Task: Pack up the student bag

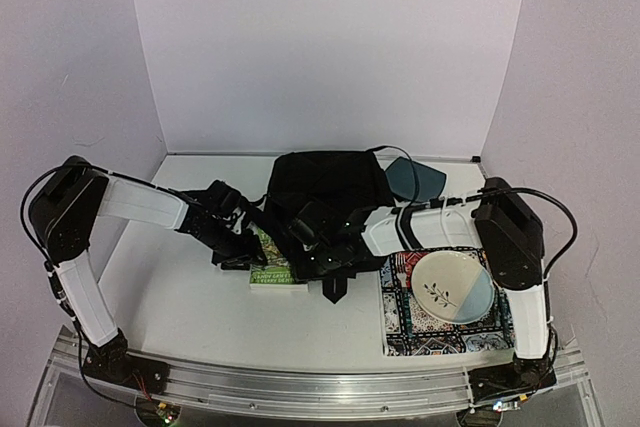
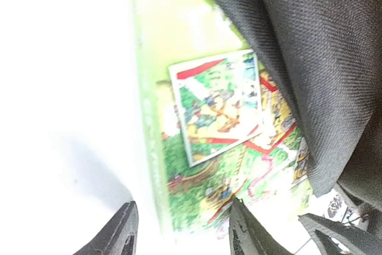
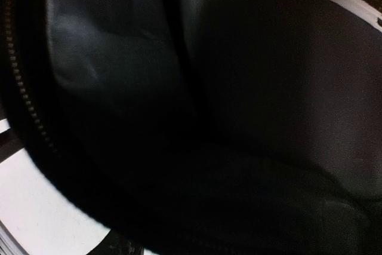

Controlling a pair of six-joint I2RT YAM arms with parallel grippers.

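The black bag (image 1: 330, 179) lies at the back middle of the table. A green illustrated book (image 1: 278, 275) is in front of it, partly under the bag's dark cloth (image 2: 298, 58) in the left wrist view. My left gripper is open, its fingers apart near the long edge of the book (image 2: 209, 189); a grip on it does not show. At the bag's front, over the book's right side, is my right gripper (image 1: 305, 269). The right wrist view looks into the bag's dark interior (image 3: 256, 100), past a zipper edge (image 3: 27, 97); the right fingers are too dark to judge.
A patterned mat (image 1: 400, 337) with a cream and blue plate (image 1: 440, 282) on it occupies the right front. Behind the right arm lies a dark teal flat item (image 1: 425, 179). The table's left front is bare.
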